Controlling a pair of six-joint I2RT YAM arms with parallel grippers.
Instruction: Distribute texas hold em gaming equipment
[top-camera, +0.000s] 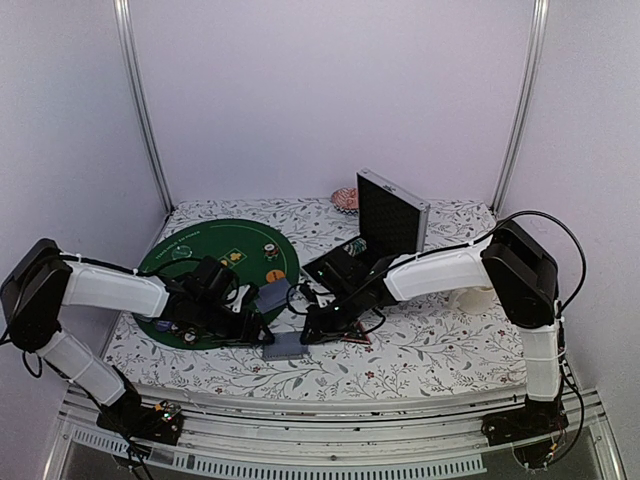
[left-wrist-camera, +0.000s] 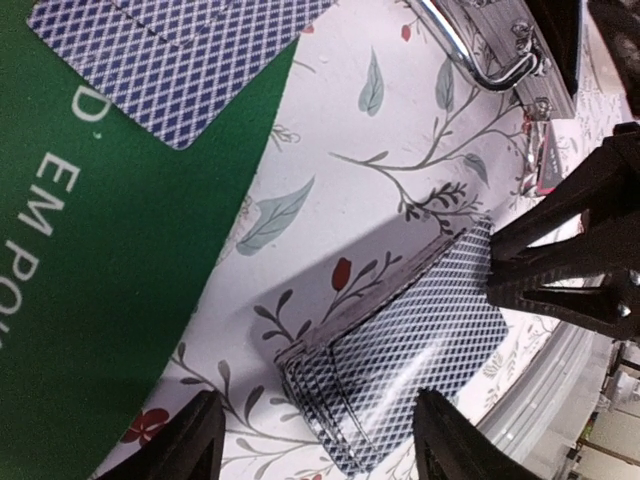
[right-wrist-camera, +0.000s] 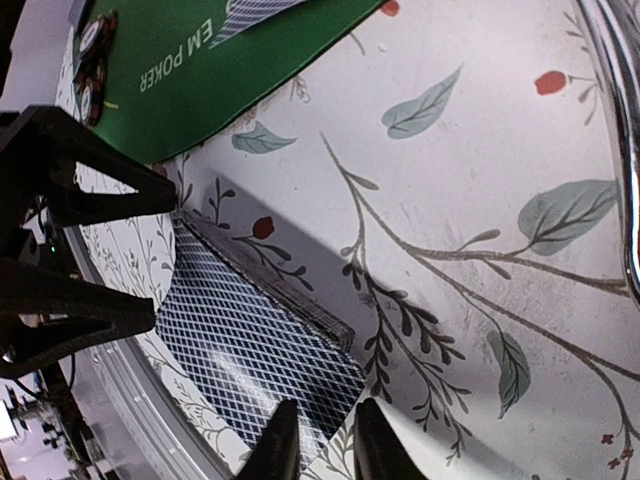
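A small deck of cards (top-camera: 284, 348) with checked backs lies on the floral cloth at the front, beside the green poker mat (top-camera: 205, 240). My left gripper is part open over the deck's near end, and my right gripper is low at the opposite end, its tips at the deck's edge. Whether either touches it, I cannot tell. More checked cards (left-wrist-camera: 180, 60) lie at the mat's edge. Chips (top-camera: 270, 250) sit on the mat.
An open metal case (top-camera: 392, 215) stands at the back right, with a pink patterned bowl (top-camera: 344, 198) behind it. A pale object (top-camera: 470, 300) sits at the right. The cloth at front right is clear.
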